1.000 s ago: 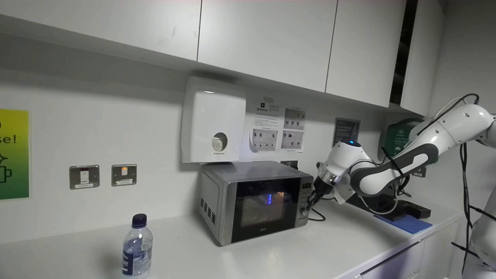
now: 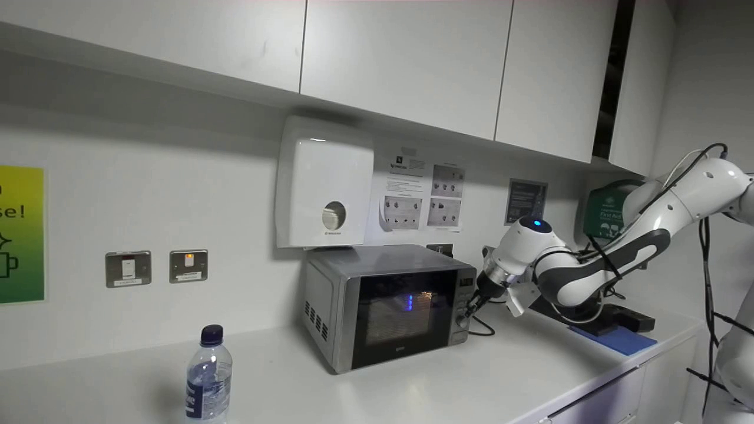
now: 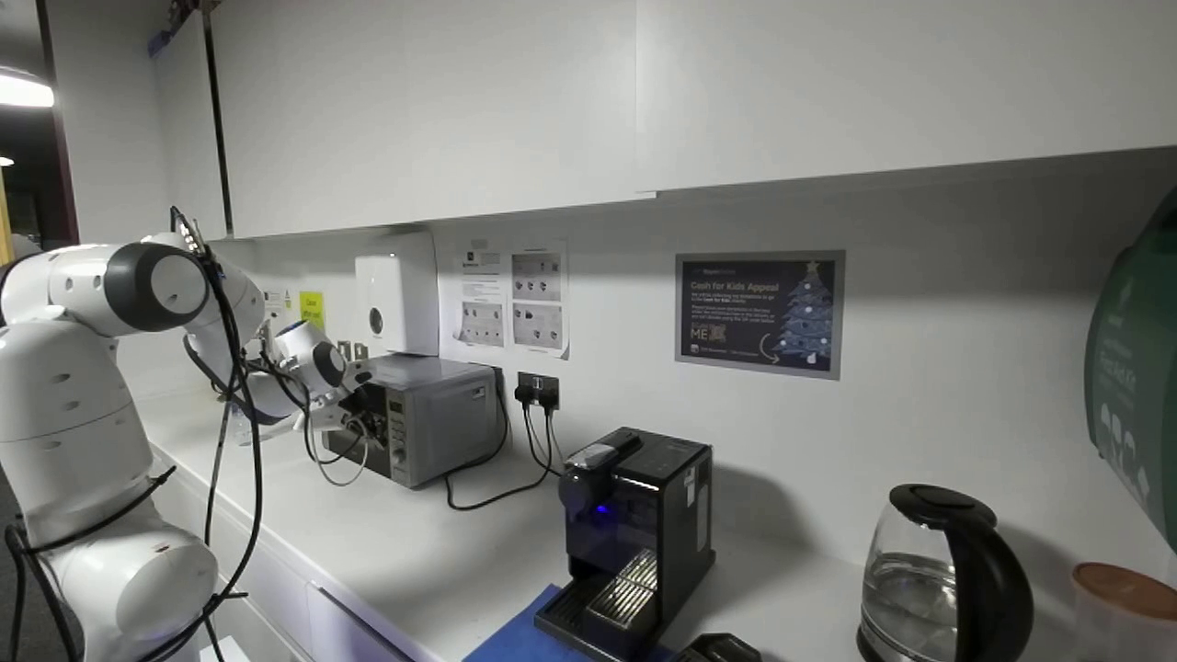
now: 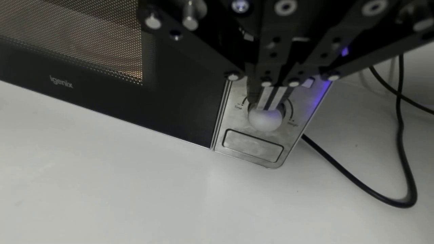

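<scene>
A silver microwave [image 2: 332, 311] with a black door stands on the counter, lit inside. On its control panel [image 4: 254, 147], in the wrist view, is a round pale knob [image 4: 265, 120] between the Time and Weight marks. My gripper is shut, its fingertips right at the upper part of this knob; whether they touch it is hard to tell. Nothing shows between the fingers. In exterior view 1 the gripper [image 2: 468, 314] reaches the panel from the right; in exterior view 2 the arm [image 3: 309, 359] partly covers the microwave's front.
A water bottle [image 2: 209, 378] stands left of the microwave. Black cables [image 4: 354, 179] loop on the counter at its right. A coffee machine [image 3: 651, 519] and a glass kettle [image 3: 927, 574] stand further along. The counter in front of the microwave is clear.
My wrist has turned and shifted slightly, with the arm a little lower near the wrist. The gripper's tips remain at the knob, and the microwave has not moved.
</scene>
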